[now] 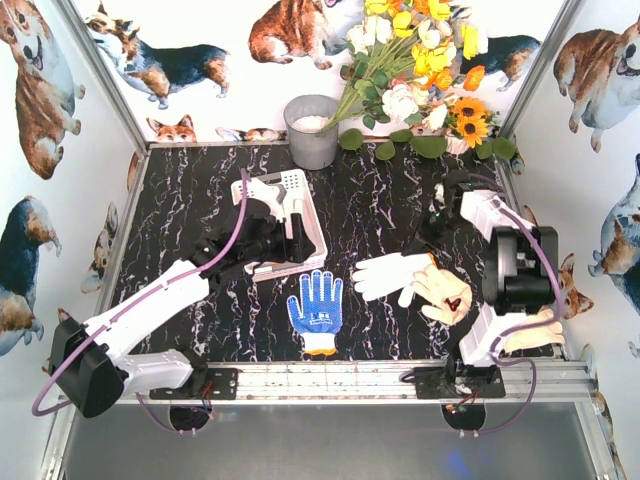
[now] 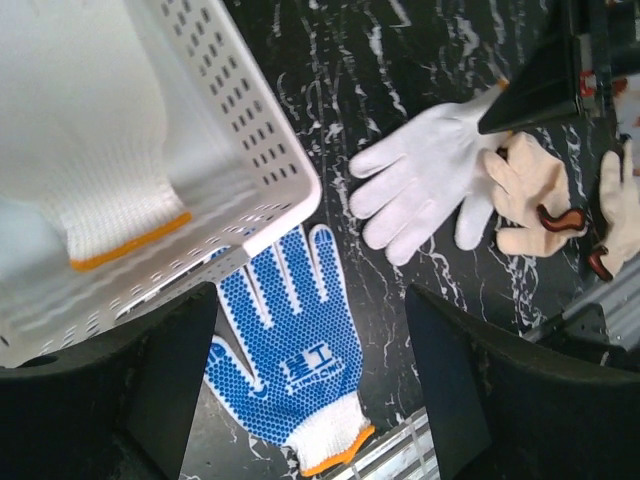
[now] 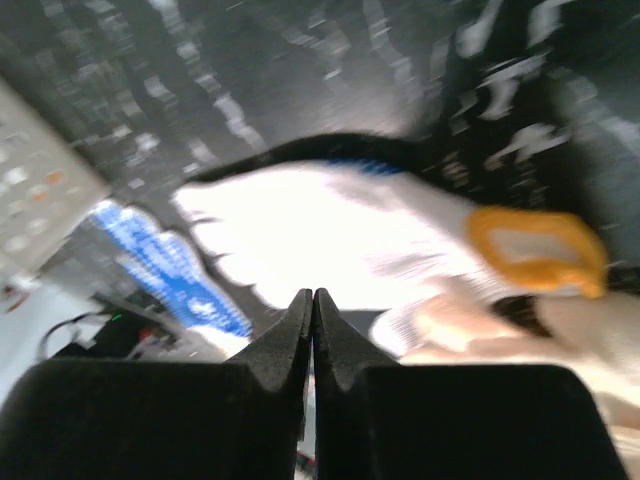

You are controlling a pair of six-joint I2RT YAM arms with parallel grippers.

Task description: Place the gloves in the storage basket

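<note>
A white glove with a yellow cuff (image 1: 385,275) lies flat right of centre, outside my right gripper, whose fingertips meet with nothing between them. Beside that glove's cuff, and partly against it, is a crumpled beige glove (image 1: 441,290). The blue dotted glove (image 2: 300,345) is spread in front of the white storage basket (image 2: 285,160). Inside the basket rests another white glove (image 2: 110,140). Over the basket's right part my left gripper stands open, its fingers apart and empty.
A grey bucket (image 1: 312,148) and a flower bouquet (image 1: 430,80) occupy the back edge. Another beige glove (image 1: 533,335) lies at the front right, partly behind the right arm. Black tabletop (image 1: 370,200) is clear between basket and right arm.
</note>
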